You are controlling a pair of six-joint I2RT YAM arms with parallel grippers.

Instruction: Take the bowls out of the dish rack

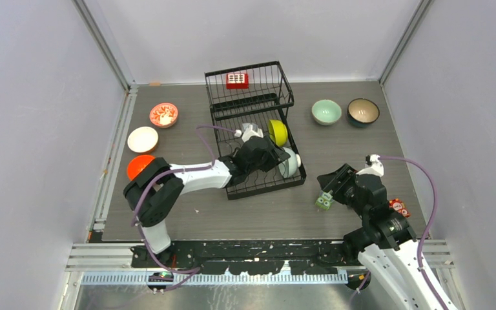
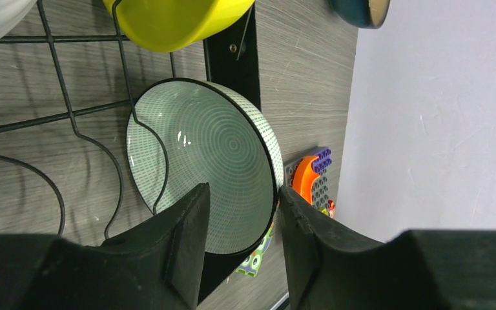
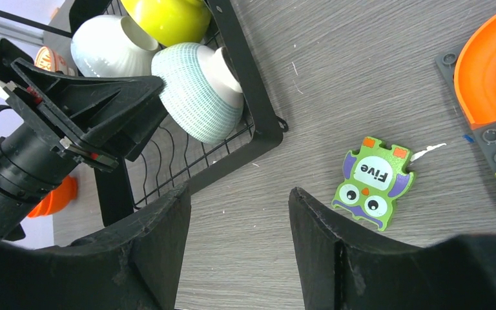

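A pale green-white bowl (image 2: pixel 200 148) stands on its side at the right front of the black dish rack (image 1: pixel 268 190). At its rim is my left gripper, the fingers spread apart, one over the bowl's inside and the other by the outer edge. Whether either finger touches it is unclear. Behind that bowl are a yellow bowl (image 1: pixel 277 132) and a white bowl (image 3: pixel 110 46), both in the rack. My right gripper is open and empty, above the table right of the rack.
A green bowl (image 1: pixel 326 112) and a dark bowl (image 1: pixel 363 112) stand at the back right. White (image 1: pixel 143 139), orange (image 1: pixel 139 166) and patterned (image 1: pixel 163 115) bowls are at the left. An owl block (image 3: pixel 374 183) lies under my right gripper.
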